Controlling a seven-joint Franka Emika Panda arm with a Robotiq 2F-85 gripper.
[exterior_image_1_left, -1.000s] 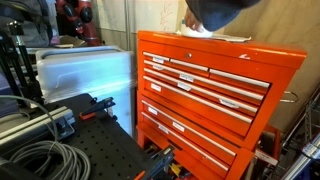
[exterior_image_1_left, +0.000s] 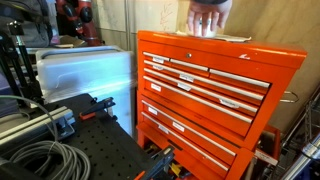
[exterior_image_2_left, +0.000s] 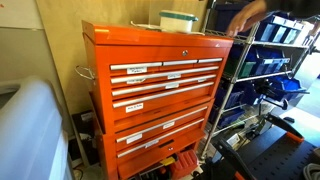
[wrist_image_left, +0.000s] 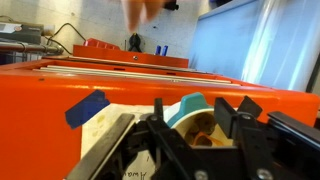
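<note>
In the wrist view my gripper stands open, its two black fingers spread apart. A round white container (wrist_image_left: 178, 111) with a teal rim lies in line with the gap; whether it sits between the fingers or beyond them I cannot tell. Orange-brown bits show inside it. In exterior view 2 a white container (exterior_image_2_left: 178, 22) with a greenish rim rests on top of the orange tool chest (exterior_image_2_left: 160, 58). A person's hand (exterior_image_1_left: 208, 10) reaches over the chest top in exterior view 1. I cannot make out the gripper in either exterior view.
Blue tape (wrist_image_left: 87, 108) and a sheet of paper lie on the orange surface. The chest's drawers are closed. Shelves with blue bins (exterior_image_2_left: 243, 93) stand to its right. A white bin (exterior_image_1_left: 85, 70) stands left of it, and coiled cable (exterior_image_1_left: 45, 160) lies on the black bench.
The large dark shape over the chest top in exterior view 1 has moved up out of view, and a hand now shows there. The chest stays where it was.
</note>
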